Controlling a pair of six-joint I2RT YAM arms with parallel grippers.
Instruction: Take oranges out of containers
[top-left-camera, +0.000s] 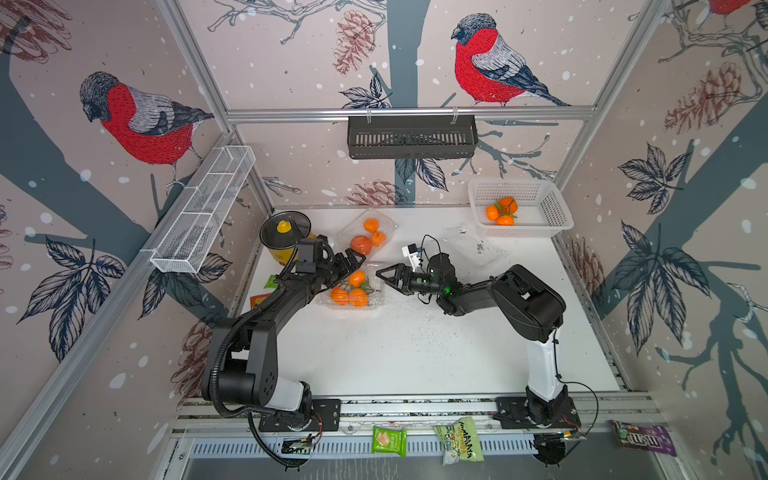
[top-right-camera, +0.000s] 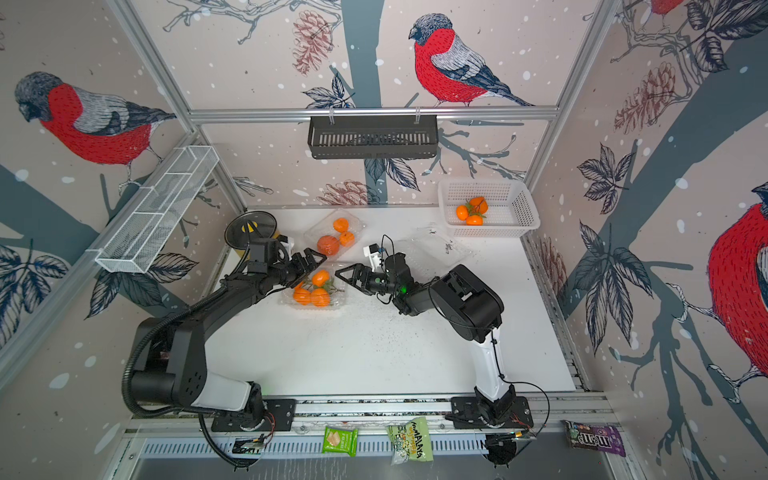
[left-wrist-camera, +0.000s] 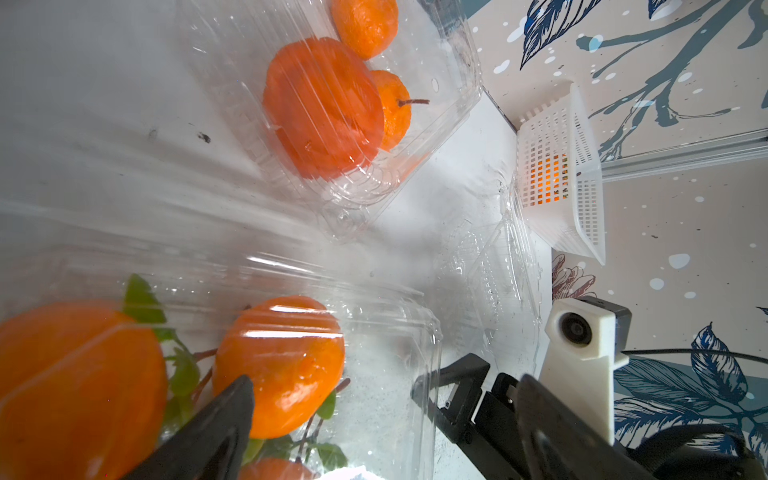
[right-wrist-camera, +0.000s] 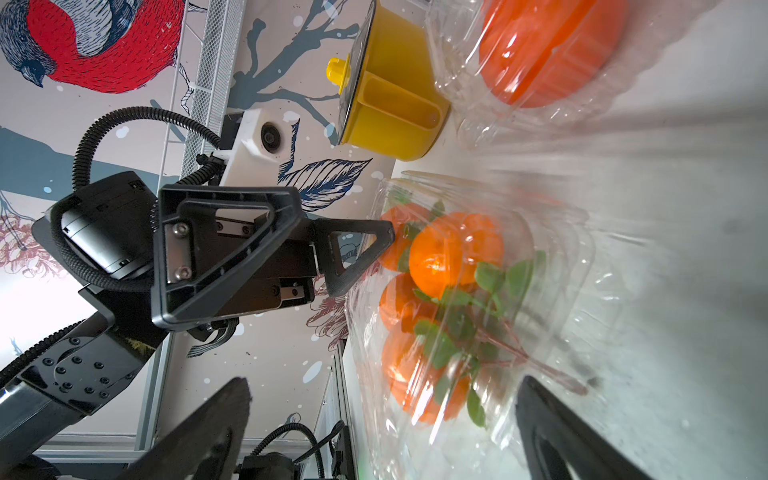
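A clear container (top-left-camera: 376, 301) stands left of centre on the table, with several oranges (right-wrist-camera: 445, 254) and green leaves inside it. My left gripper (top-left-camera: 357, 262) is open above the container's back part, nothing between its fingers. Right of the container, my right gripper (top-left-camera: 385, 276) is open as well, and empty. A second clear container (top-left-camera: 388, 221) behind them holds a large orange-red fruit (left-wrist-camera: 324, 108) and two small oranges (top-left-camera: 371, 225). In the white basket (top-left-camera: 552, 209) at the back right lie several oranges (top-left-camera: 505, 205).
An empty-looking clear container (top-left-camera: 477, 244) lies between the back container and the basket. The yellow pot (right-wrist-camera: 400, 88) stands at the back left. Small colourful packets (top-left-camera: 257, 300) lie beside the left arm. The table's front half is bare.
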